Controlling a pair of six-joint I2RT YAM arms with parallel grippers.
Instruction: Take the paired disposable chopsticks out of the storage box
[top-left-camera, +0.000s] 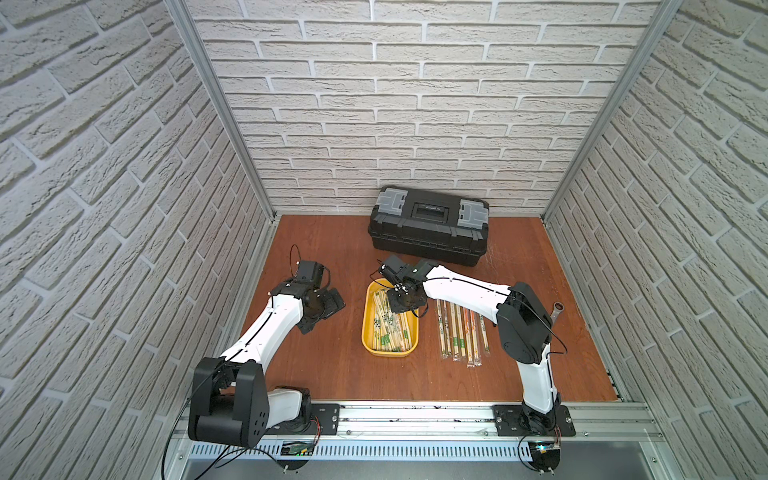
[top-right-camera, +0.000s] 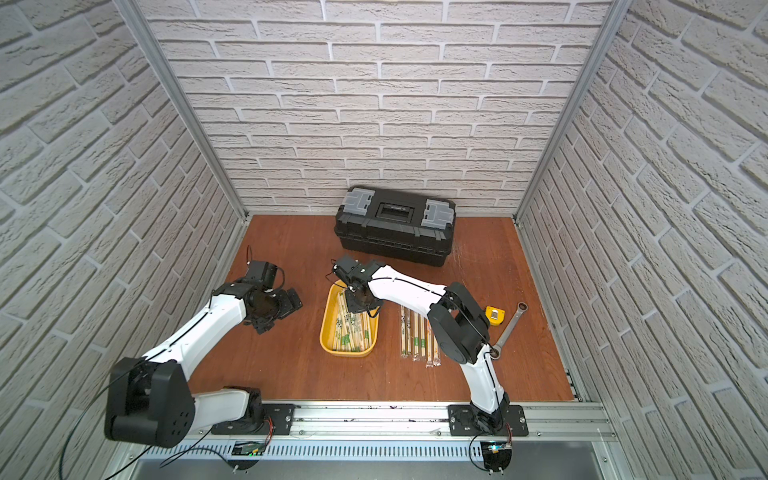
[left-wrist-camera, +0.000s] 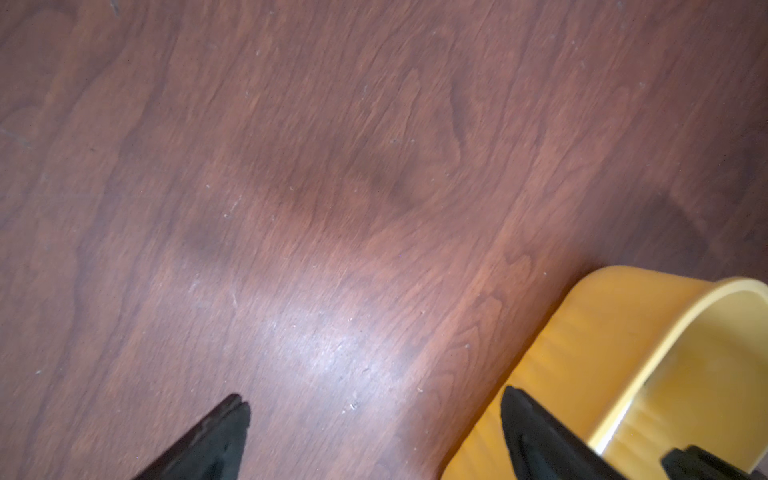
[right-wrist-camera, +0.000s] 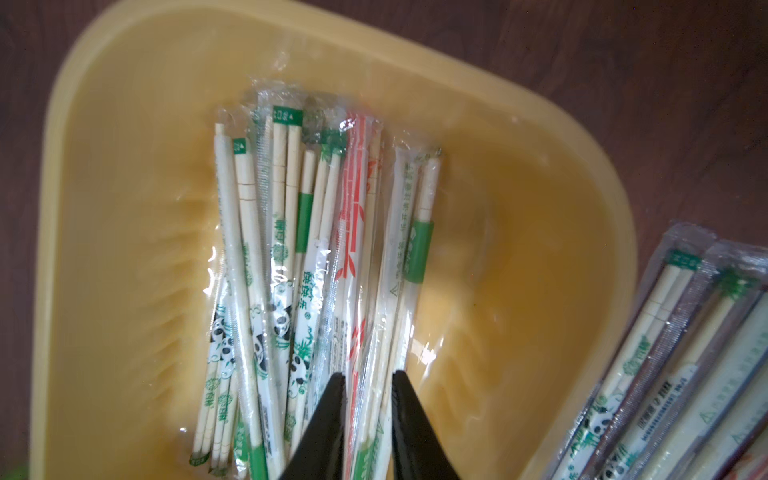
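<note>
A yellow storage box (top-left-camera: 389, 351) holds several paper- and plastic-wrapped chopstick pairs (right-wrist-camera: 284, 240), some printed with pandas, one red. My right gripper is over the box, its fingers shut with nothing visible between them, pointing down at the chopsticks. More wrapped pairs (top-left-camera: 456, 336) lie in a row on the table to the right of the box. My left gripper stands open over bare table just left of the box, nothing between its fingers.
A black toolbox (top-left-camera: 428, 224) stands at the back. A yellow tape measure (top-right-camera: 494, 316) and a wrench (top-right-camera: 508, 330) lie at the far right. The table left of and in front of the box is largely clear.
</note>
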